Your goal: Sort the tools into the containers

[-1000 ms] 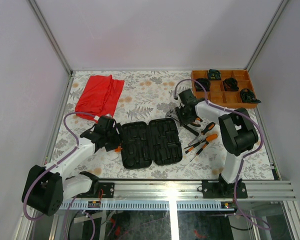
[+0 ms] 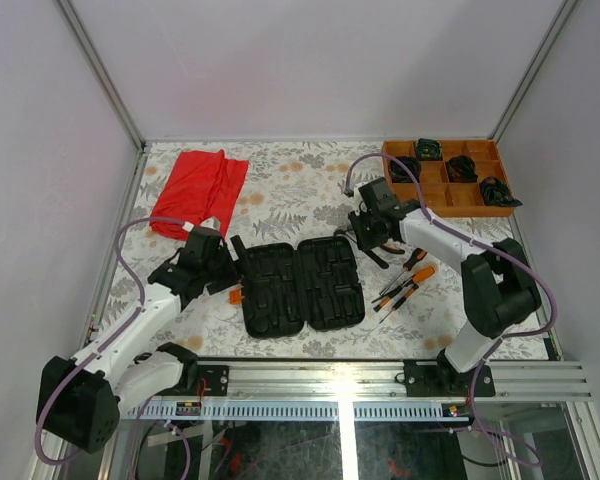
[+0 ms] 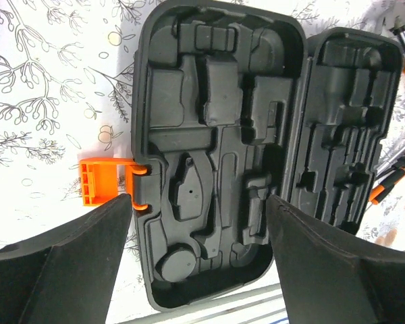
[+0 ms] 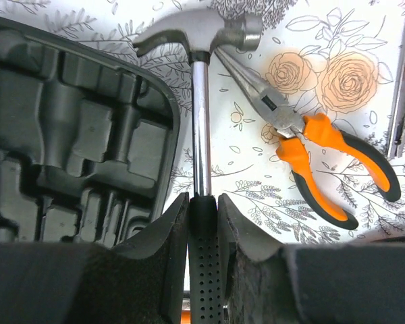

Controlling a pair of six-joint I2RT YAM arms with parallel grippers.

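Observation:
My right gripper straddles the black handle of the claw hammer (image 4: 201, 128). Its fingers lie close along both sides of the handle; whether they press on it I cannot tell. The hammer's steel head points away from the gripper. The black tool case (image 2: 298, 285) lies unfolded, its moulded slots empty. Over the case's left edge, my left gripper stands open, with no tool between its fingers. Beside the hammer lie orange-handled pliers (image 4: 293, 131). Several screwdrivers (image 2: 410, 290) rest right of the case.
An orange compartment box (image 2: 435, 205) with dark cable bundles (image 2: 462, 168) stands at the back right. A red cloth (image 2: 202, 185) lies at the back left. The orange latch (image 3: 98, 181) juts from the case's left side. The table's back middle is bare.
My left gripper has shifted slightly, and its fingers now stand farther apart. The right gripper has moved a little at the hammer's handle. The case stays where it was.

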